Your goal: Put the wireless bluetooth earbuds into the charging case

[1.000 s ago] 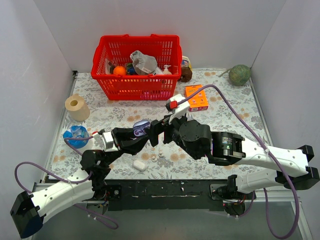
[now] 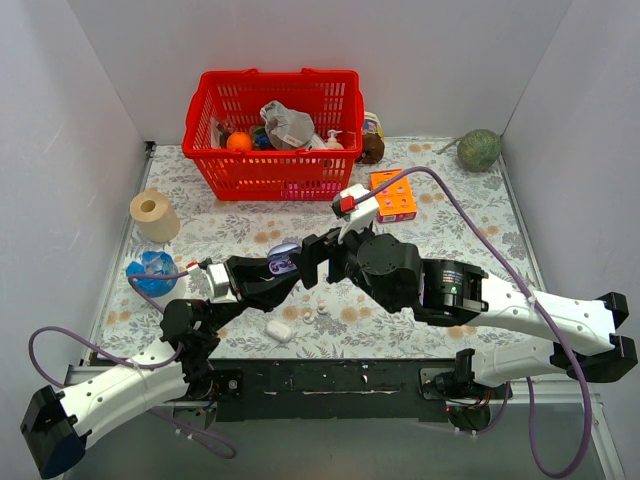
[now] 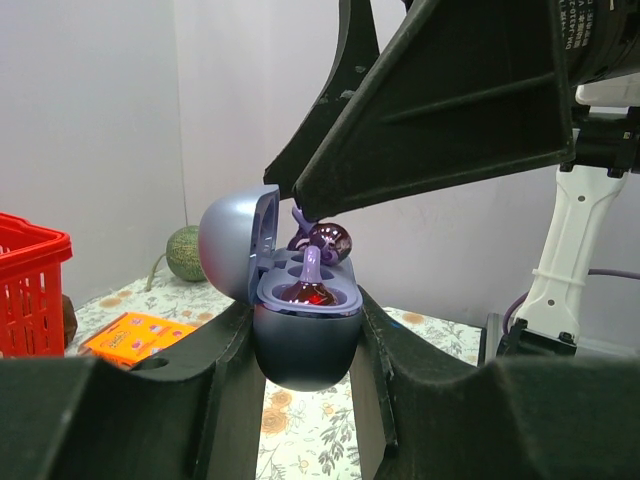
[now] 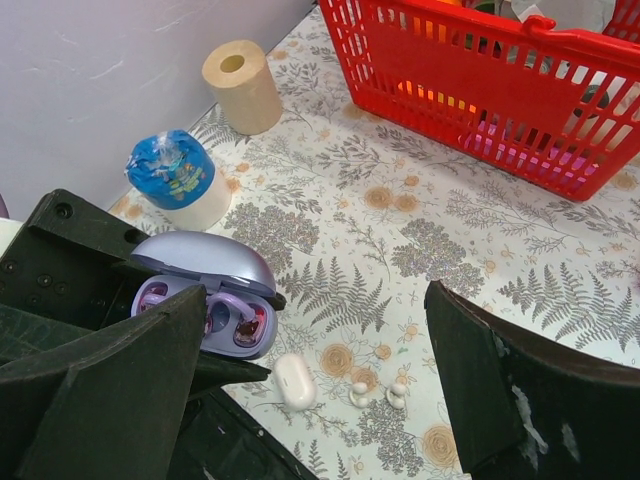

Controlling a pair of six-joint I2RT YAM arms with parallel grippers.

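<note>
The purple charging case [image 3: 306,345], lid raised, is held up by my left gripper, which is shut on its sides. In the left wrist view, a shiny purple earbud [image 3: 310,292] sits in the near slot with its stem upward. Behind it, the other purple earbud [image 3: 330,241] stands higher and tilted at the case's far end; whether it is seated cannot be told. My right gripper is open, nothing between its fingers. One of its fingers [image 3: 440,110] overhangs the far earbud, close to the lid; contact is unclear.
On the table below lie a small white case [image 4: 295,381] and two white earbuds [image 4: 358,395]. A red basket [image 2: 275,180] stands at the back, with an orange box [image 2: 393,196] beside it. A tan roll [image 2: 155,215] and a blue-wrapped roll [image 4: 178,178] are at left.
The right arm has shifted very slightly, its wrist a little toward the back. The left arm and the case stay in place.
</note>
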